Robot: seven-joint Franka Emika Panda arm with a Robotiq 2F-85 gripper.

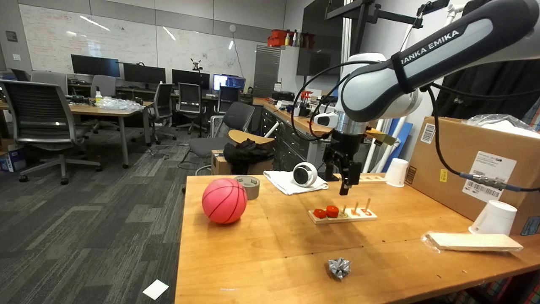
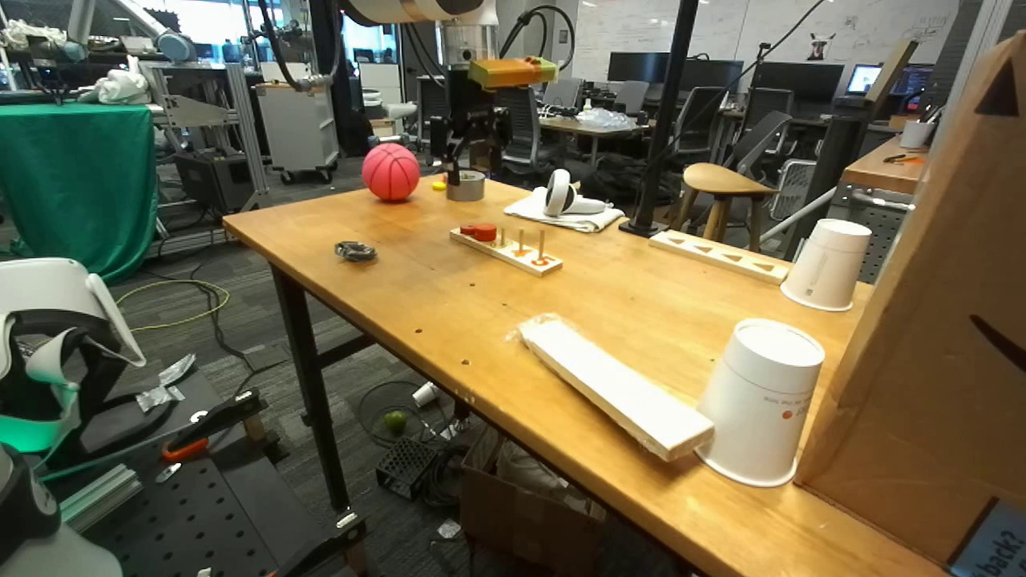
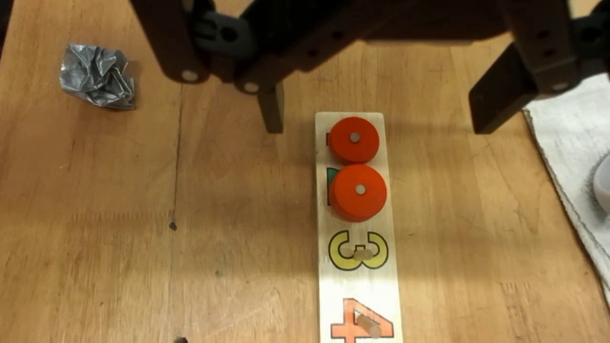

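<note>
My gripper is open above the table, its two fingers spread wide with nothing between them. Below it lies a pale wooden number board (image 3: 360, 286) with upright pegs. Red discs sit on the pegs at its near-top end in the wrist view: one round disc (image 3: 354, 140) at the first place and a taller-looking red stack (image 3: 359, 193) on the second. The pegs at the yellow 3 and the orange 4 are bare. In exterior view 1 the gripper (image 1: 338, 185) hangs over the board (image 1: 349, 216), clear of it.
A pink ball (image 1: 225, 201) and a tape roll (image 1: 249, 187) stand left of the board. A white cloth (image 1: 291, 183) with a white device lies behind. Crumpled silver foil (image 1: 339, 267) is in front. White cups (image 2: 765, 404), a wrapped plank (image 2: 616, 385) and a large box (image 2: 914, 336) crowd one end.
</note>
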